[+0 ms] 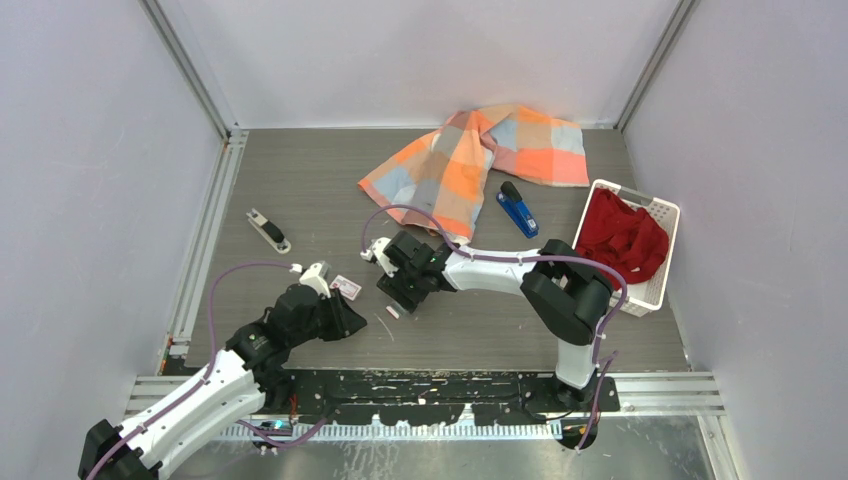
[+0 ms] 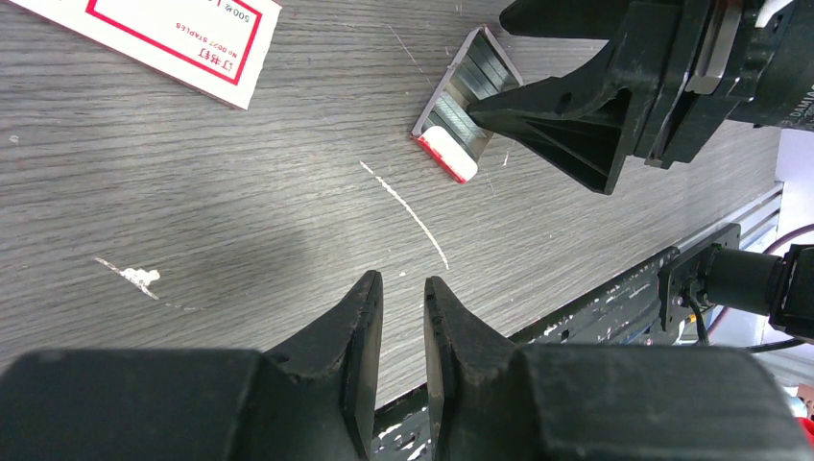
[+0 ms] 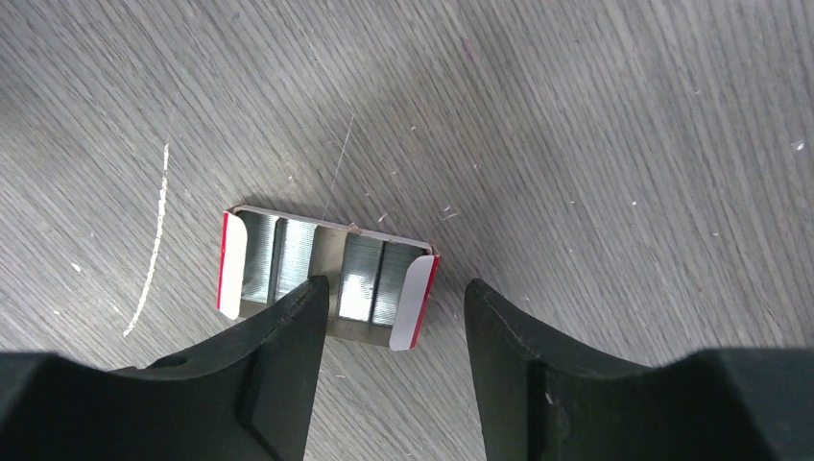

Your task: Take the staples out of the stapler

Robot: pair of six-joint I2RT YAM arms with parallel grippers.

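An open box of staple strips lies on the table under my right gripper, whose fingers are parted, one over the box's middle, the other just beyond its red-edged end. My left gripper is shut, empty, near a white-and-red staple box lid. A white-and-black stapler lies at the left of the table, and a blue stapler at the right.
An orange checked cloth lies at the back. A white basket with red fabric stands at the right. The table's back left is clear.
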